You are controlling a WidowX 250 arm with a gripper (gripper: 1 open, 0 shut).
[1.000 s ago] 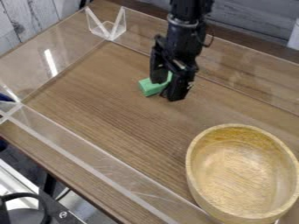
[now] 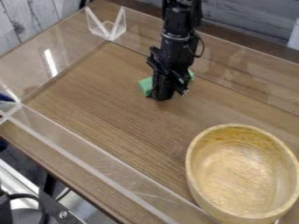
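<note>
The black arm reaches down from the top centre, its gripper point(image 2: 165, 87) low over the wooden table, in front of a small green object point(image 2: 145, 87). The gripper covers much of that object, and whether it touches it is unclear. The fingers look close together; I cannot see whether anything is between them.
A large tan bowl point(image 2: 240, 172) stands at the front right. Clear plastic pieces point(image 2: 107, 24) sit at the back left, with a transparent strip along the left front edge. The middle and left of the table are free.
The gripper has moved left and down to the green object, which is now more hidden behind it. The fingers look closer together than before.
</note>
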